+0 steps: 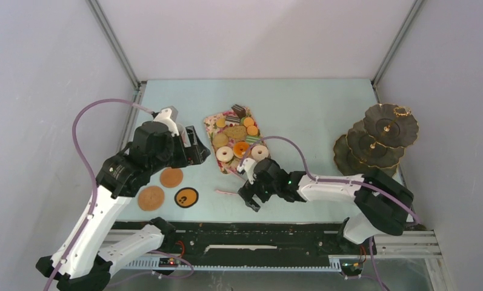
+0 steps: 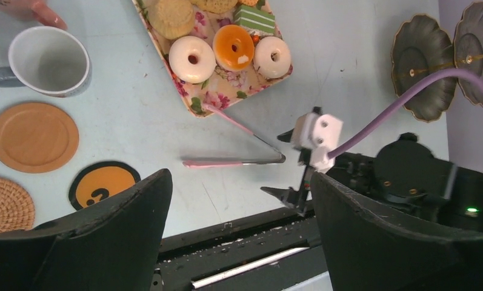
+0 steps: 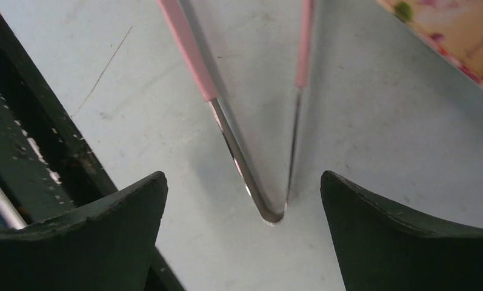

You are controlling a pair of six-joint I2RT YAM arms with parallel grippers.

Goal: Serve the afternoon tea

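A pair of pink-handled tongs lies spread in a V on the table, its metal bend toward the right arm. In the left wrist view, my right gripper stands open around that bend; its fingers look clear of the metal. The floral tray behind the handles carries donuts, cookies and cake pieces. My left gripper hangs open and empty at the left, above the table. A dark tiered stand with gold edges stands empty at the far right.
A white mug and a pink cup are left of the tray. Nearer the front lie a round brown coaster, an orange coaster and a woven coaster. Table space between tray and stand is free.
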